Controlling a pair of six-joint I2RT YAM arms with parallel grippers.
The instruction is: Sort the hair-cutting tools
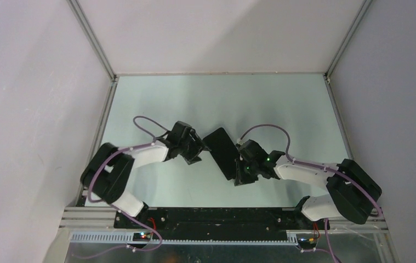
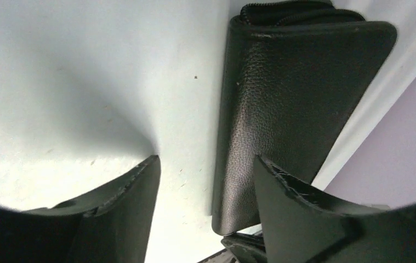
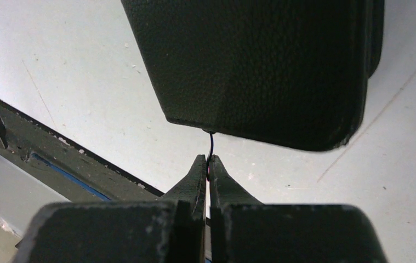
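Observation:
A black leather zip case (image 1: 221, 147) lies slantwise on the white table between my two arms. From its near end hangs a thin dark zipper pull (image 3: 211, 145), and my right gripper is shut on that pull. At the case's left long side, my left gripper stands open with the case's edge between its fingers. One left finger (image 2: 282, 192) overlaps the case's near part in the left wrist view; whether it touches cannot be told. Black zipper teeth (image 2: 304, 13) show at the far end. What is inside the case is hidden.
Bare white table (image 1: 271, 104) spreads behind and to both sides of the case. Light walls (image 1: 403, 109) close in the sides and back. A dark rail (image 1: 222, 219) runs along the front edge.

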